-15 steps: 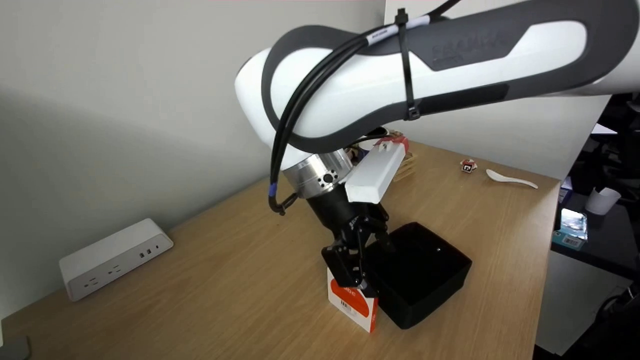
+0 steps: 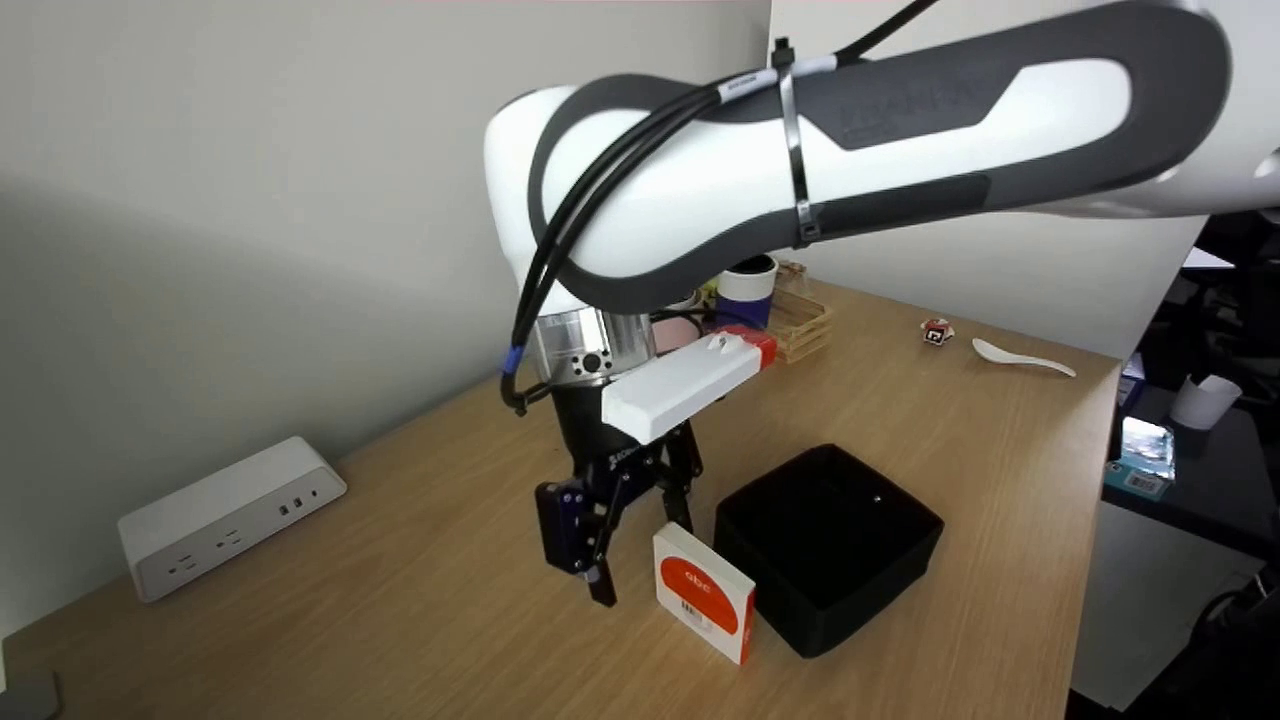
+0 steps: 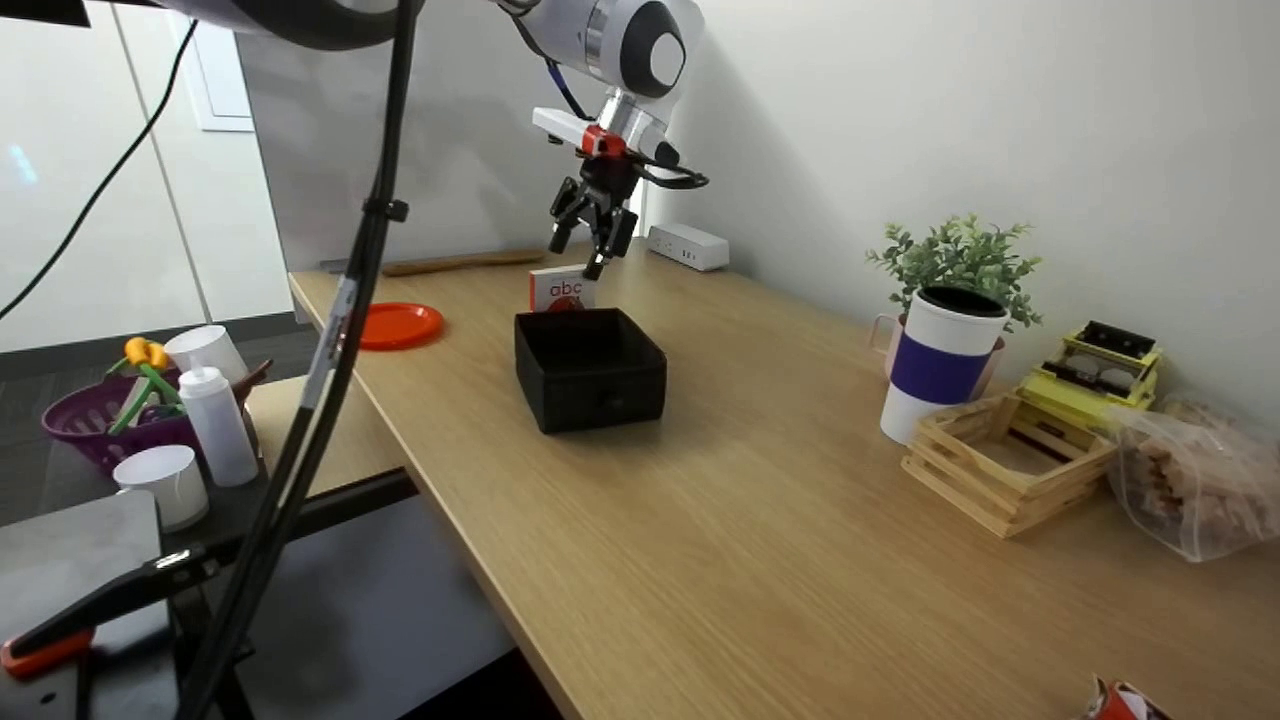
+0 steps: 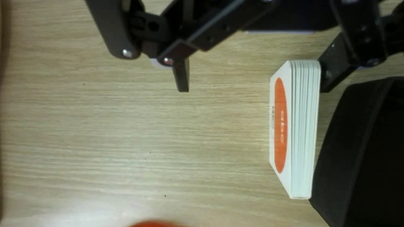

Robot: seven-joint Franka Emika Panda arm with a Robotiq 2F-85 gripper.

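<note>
A white book [image 2: 699,592] with an orange oval and "abc" on its cover stands upright on the table, against the near-left wall of a black open box [image 2: 828,552]. The box looks empty inside. My gripper [image 2: 642,564] is open above the table at the book's far end. In the wrist view, one finger [image 4: 181,77] is over bare wood, well clear of the cover. The other finger [image 4: 333,66] is by the top end of the book [image 4: 303,128], on its box side; whether they touch I cannot tell. Nothing is held.
A red plate [image 3: 399,325] lies near the table edge beyond the book. A white power strip [image 2: 234,516] sits by the wall. The cup [image 3: 942,360] and wooden crate [image 3: 1008,462] stand farther off. Wide table areas are bare.
My gripper has moved left in exterior view 1, away from over the box and book, and the wrist has turned more upright. Book and box have stayed in place.
</note>
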